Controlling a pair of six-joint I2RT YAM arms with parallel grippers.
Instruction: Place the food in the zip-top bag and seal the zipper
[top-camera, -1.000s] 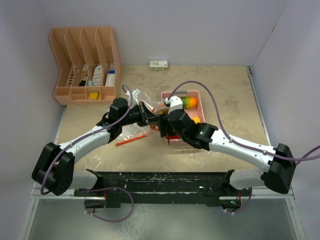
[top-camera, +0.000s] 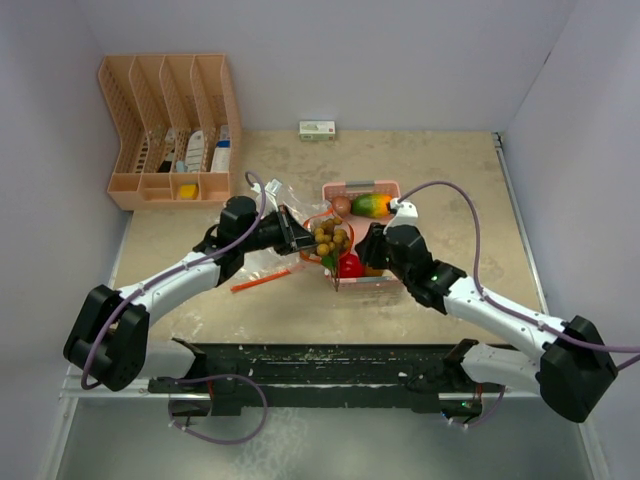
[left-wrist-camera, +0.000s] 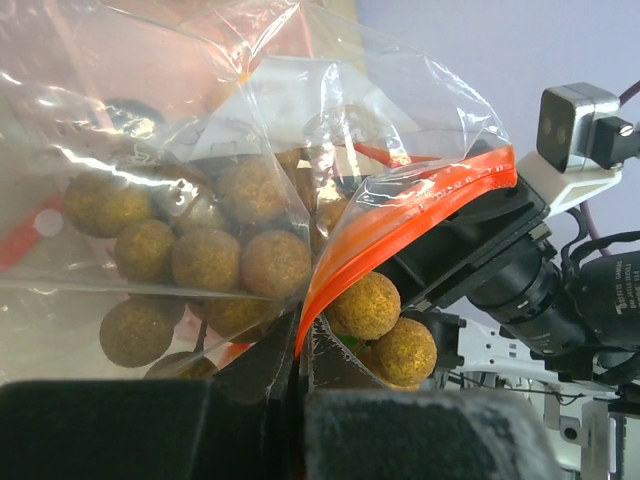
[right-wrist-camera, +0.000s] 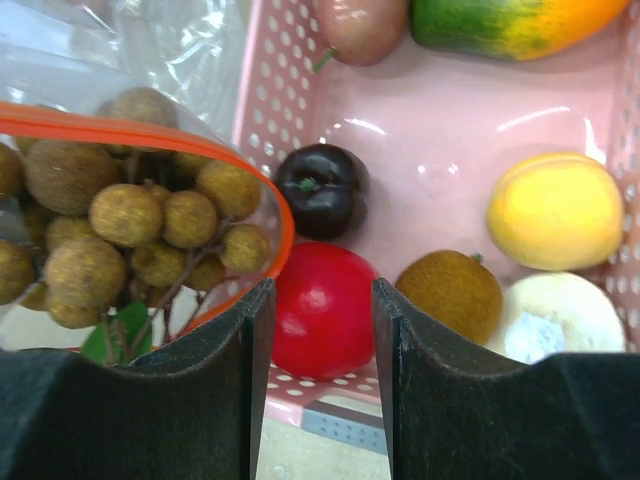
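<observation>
The clear zip top bag lies open, its orange zipper edge spread toward the pink basket. A bunch of round brown fruit sits at the bag's mouth; in the left wrist view most balls show through the plastic, two outside the orange edge. My left gripper is shut at that edge of the bag; the thin plastic appears pinched at its fingertips. Over the basket, my right gripper stands part open above a red fruit, nothing held between its fingers.
The pink basket also holds a dark round fruit, a yellow one, a brown one and a green-orange papaya. A divided rack stands back left, a small box at the back. Table on the right is clear.
My right gripper has drawn away from the bunch at the bag's mouth to the right, over the basket. The bunch stays at the mouth. My left arm has not moved.
</observation>
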